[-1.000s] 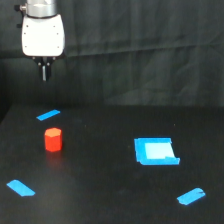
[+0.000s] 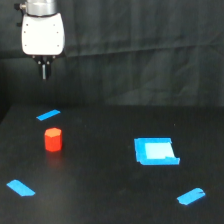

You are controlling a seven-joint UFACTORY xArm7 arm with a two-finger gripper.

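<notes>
My gripper (image 2: pixel 44 72) hangs at the upper left of the camera view, below the white end of the arm (image 2: pixel 42 36). Its dark fingers are small and seen close together, so I cannot tell whether they are open or shut. Well below it, with a clear gap, a red block (image 2: pixel 53 140) with a faceted outline rests on the dark table. A white square edged with blue tape (image 2: pixel 140 160) lies on the table right of centre.
Blue tape strips lie at the left rear (image 2: pixel 49 115), left front (image 2: pixel 20 188) and right front (image 2: pixel 191 197). Between the block and the taped square the black surface is bare. A dark curtain (image 2: pixel 140 55) hangs behind.
</notes>
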